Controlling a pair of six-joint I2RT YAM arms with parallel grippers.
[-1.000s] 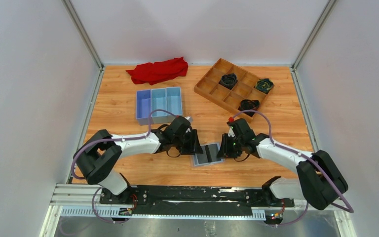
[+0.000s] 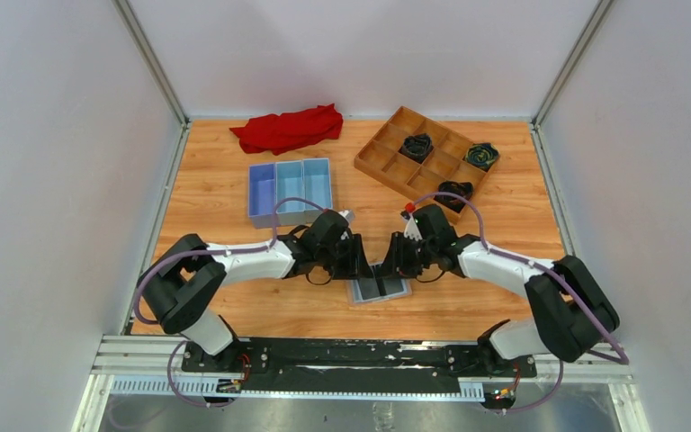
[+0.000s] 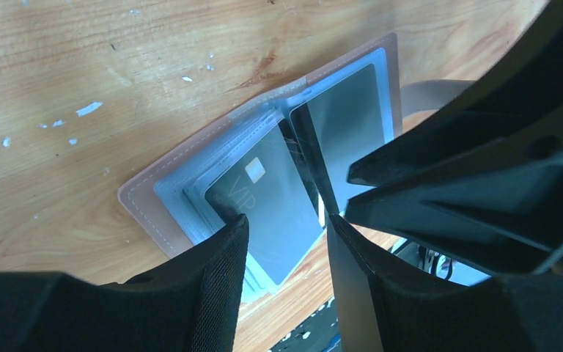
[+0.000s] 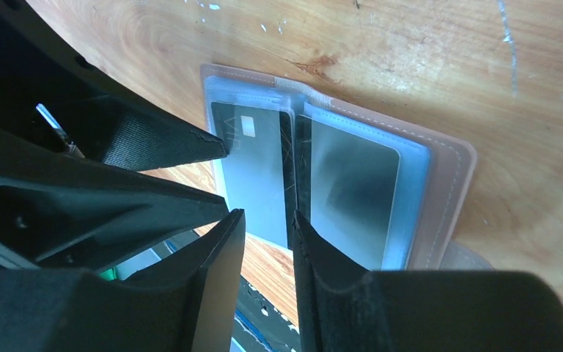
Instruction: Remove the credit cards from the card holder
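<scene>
Spread open and flat, the clear card holder (image 2: 381, 286) with pale blue edges lies at the table's near middle. Its left sleeve shows a grey card (image 3: 271, 187) with a small pale square and faint lettering; a plain grey card (image 4: 355, 194) fills the right sleeve. My left gripper is partly open over the near part of the left card. Close to it, my right gripper also stands partly open, above the holder's middle strip. No card shows lifted out in either gripper. Whether the fingertips touch the holder, I cannot tell.
The two grippers nearly meet over the holder. Behind them stand a blue divided tray (image 2: 291, 219) on the left and a wooden compartment tray (image 2: 373, 162) with several dark coils on the right. A red cloth (image 2: 288, 130) lies at the back left.
My right gripper has moved left and inward over the holder, closer to the left one. The left gripper has moved slightly to the right and toward the back. The holder stays in place.
</scene>
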